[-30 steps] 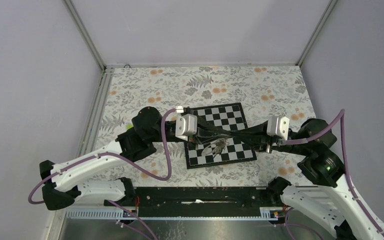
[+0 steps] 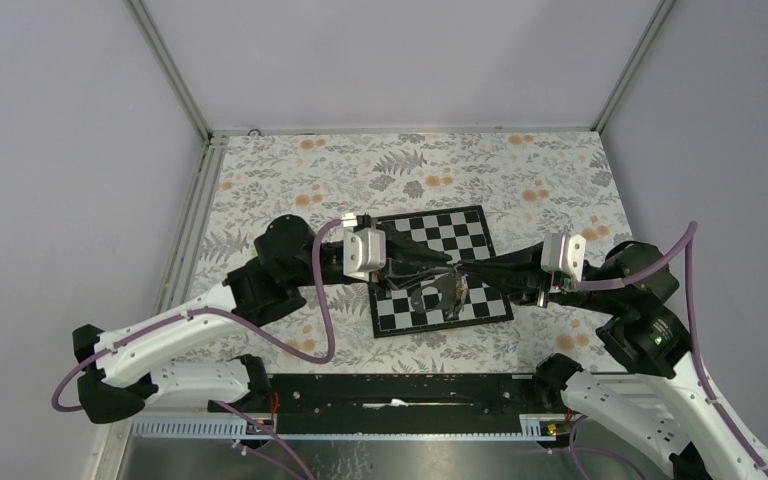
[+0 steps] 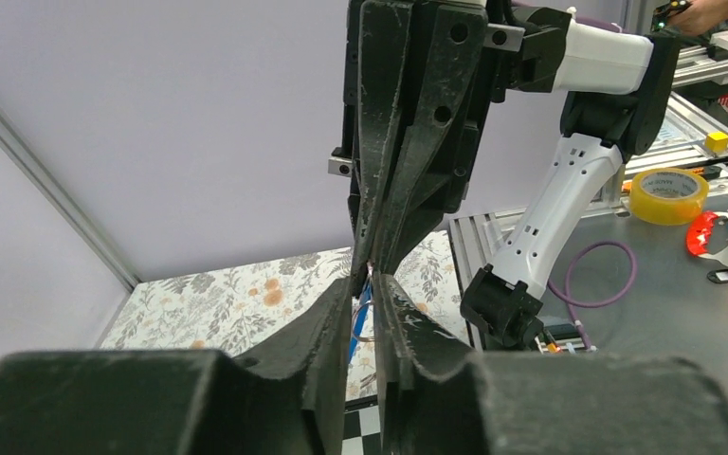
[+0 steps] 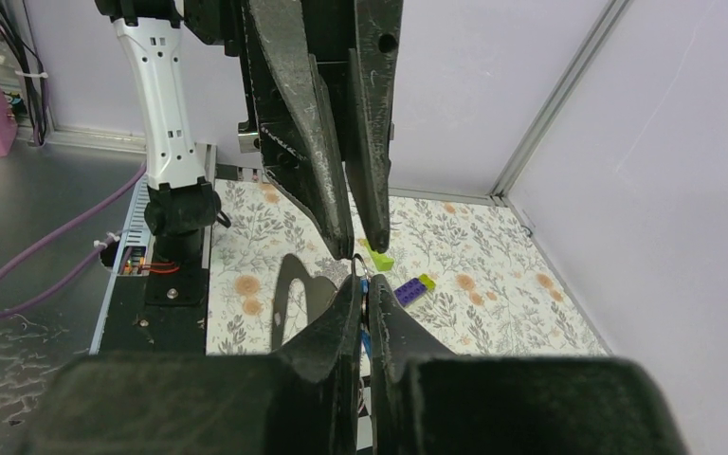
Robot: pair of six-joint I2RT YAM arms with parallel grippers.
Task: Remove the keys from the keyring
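In the top view my two grippers meet over the chessboard, the left gripper (image 2: 442,268) from the left and the right gripper (image 2: 466,264) from the right. A grey bunch of keys (image 2: 448,298) hangs beneath their tips. In the right wrist view the right fingers are closed together, with the thin metal keyring (image 4: 358,261) rising from between their tips. A blue piece (image 4: 366,343) shows in the slit below. Opposite, the left fingers (image 4: 378,204) stand parted, close above the ring. A large grey flat piece (image 4: 287,284) hangs beside the right fingers. Key attachments are mostly hidden.
The chessboard (image 2: 423,322) lies under the grippers on a floral cloth (image 2: 290,175). A purple block (image 4: 410,291) and a green block (image 4: 379,260) appear in the right wrist view. Walls bound the sides and back.
The left arm has drawn slightly left and the right arm slightly right. The hanging bunch has turned and shifted a little to the right.
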